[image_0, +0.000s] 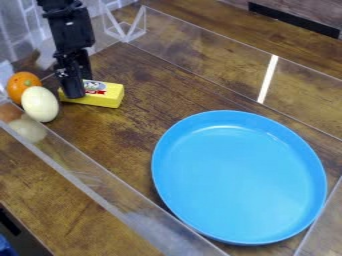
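Observation:
At the upper left my black gripper (72, 72) reaches down over a yellow box (102, 96) with a red and white label, its fingers open at the box's left end; whether they touch it is unclear. An orange fruit (23, 84) and a white egg (40, 105) lie just left of the box, by the clear wall.
A large blue plate (238, 176) fills the lower right of the wooden surface (174, 70). Clear walls border the area. Below the egg, brownish objects show at the left edge. The middle and upper middle are free.

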